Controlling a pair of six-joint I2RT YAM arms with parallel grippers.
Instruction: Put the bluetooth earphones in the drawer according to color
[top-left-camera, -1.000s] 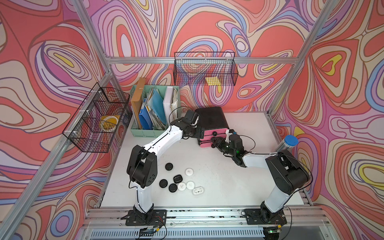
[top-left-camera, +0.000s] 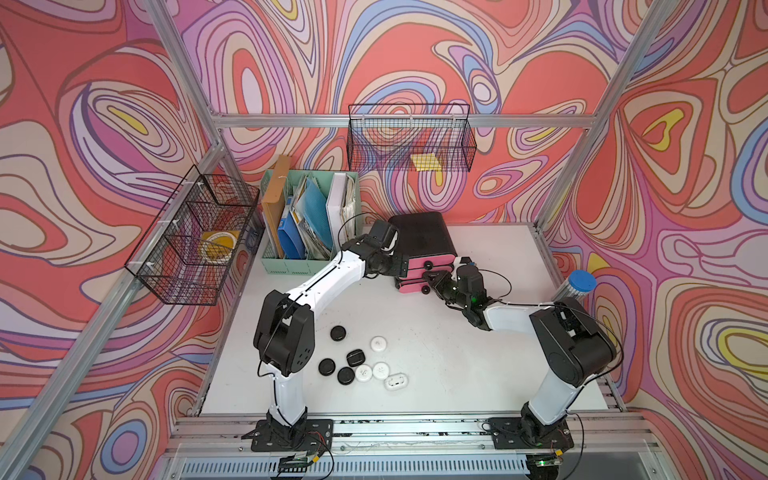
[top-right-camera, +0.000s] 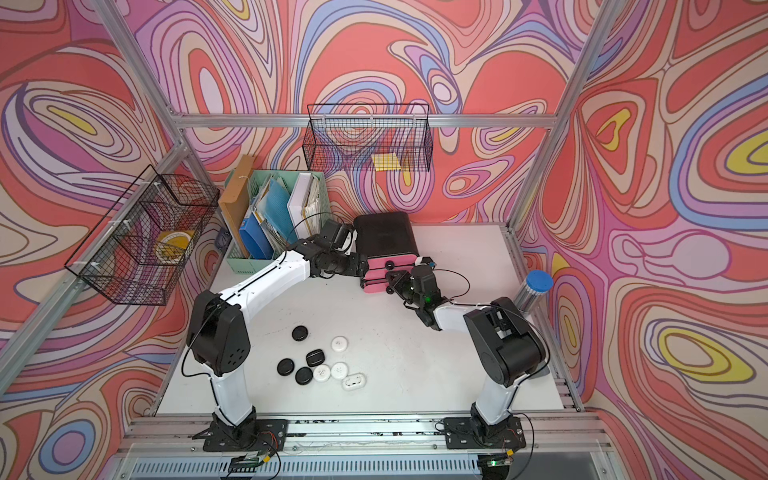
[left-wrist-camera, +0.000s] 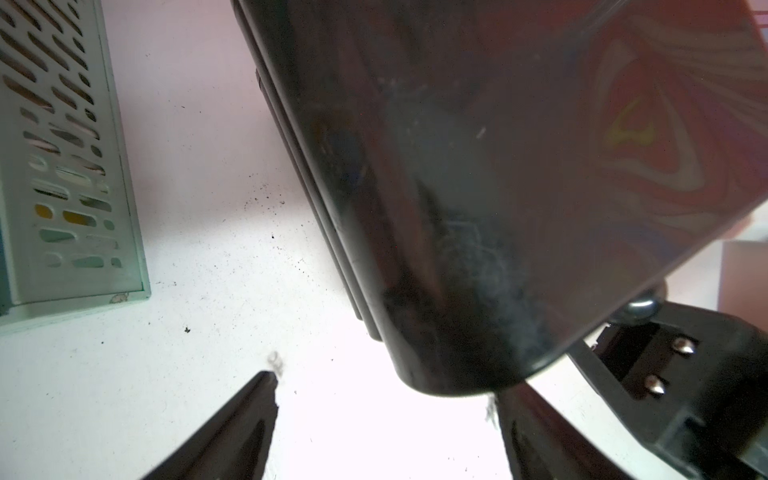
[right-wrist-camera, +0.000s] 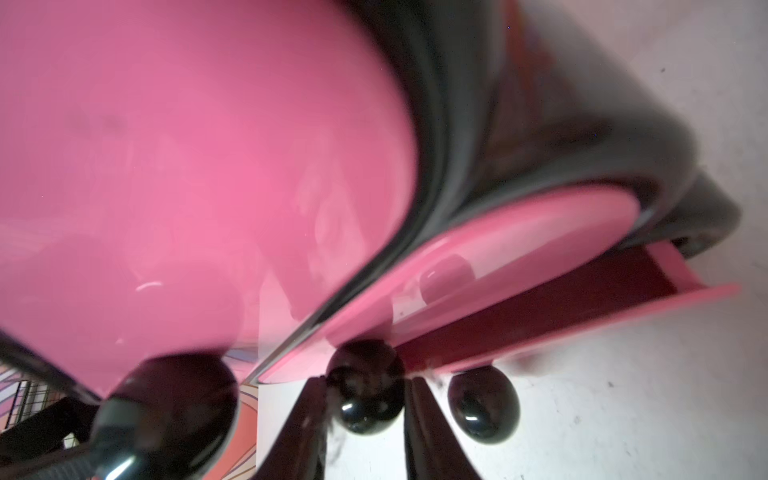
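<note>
A black cabinet (top-left-camera: 420, 232) with pink drawer fronts (top-right-camera: 388, 261) and round black knobs stands at the back centre. My left gripper is open at its near-left corner, nothing clearly held. My right gripper has its fingers around a middle knob (right-wrist-camera: 364, 376); whether they grip it is unclear. Below, a pink drawer (right-wrist-camera: 544, 312) is pulled slightly out. A small white case-like piece lies on the front table, with several black and white round pieces (top-left-camera: 345, 375).
A green bin (top-left-camera: 273, 264) of folders stands back left. Wire baskets (top-left-camera: 192, 272) hang on the left and back frames. A blue-lidded container (top-left-camera: 582, 281) is at the right edge. The right half of the table is mostly clear.
My right gripper has shifted slightly toward the back at the drawers. The left arm and the pieces on the table have not visibly moved.
</note>
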